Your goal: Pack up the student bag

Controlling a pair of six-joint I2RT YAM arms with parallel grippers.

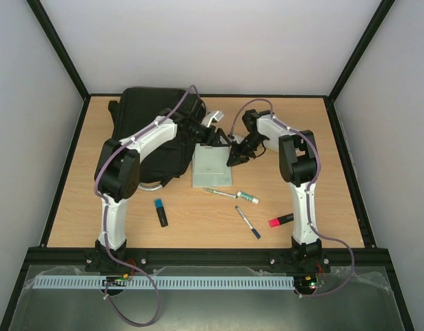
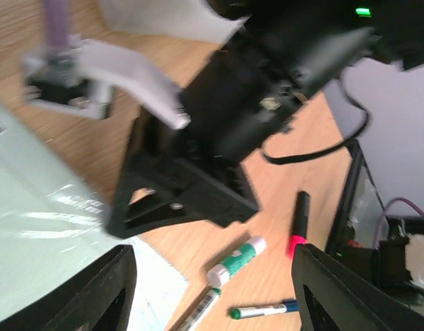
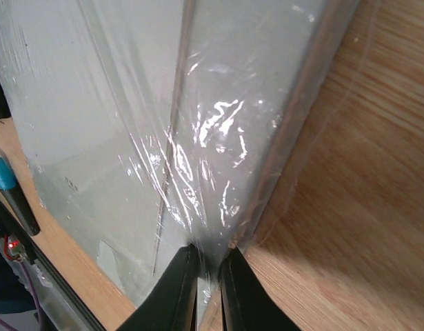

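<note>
A pale book in a clear plastic cover (image 1: 212,178) lies beside the black bag (image 1: 151,155). At the book's right edge, my right gripper (image 1: 231,164) is shut on it; in the right wrist view the shiny cover (image 3: 218,131) bunches into the fingertips. My left gripper (image 1: 226,142) hovers over the book's far end. Its fingers (image 2: 105,293) stand apart with nothing between them, and the left wrist view shows the right gripper just beyond. The bag's opening is hard to make out under the left arm.
Close to the book's near edge lie a pen (image 1: 220,193) and a green-and-white tube (image 1: 247,197). Another pen (image 1: 247,222), a blue-capped black marker (image 1: 160,212) and a pink-ended black marker (image 1: 281,220) lie nearer the front.
</note>
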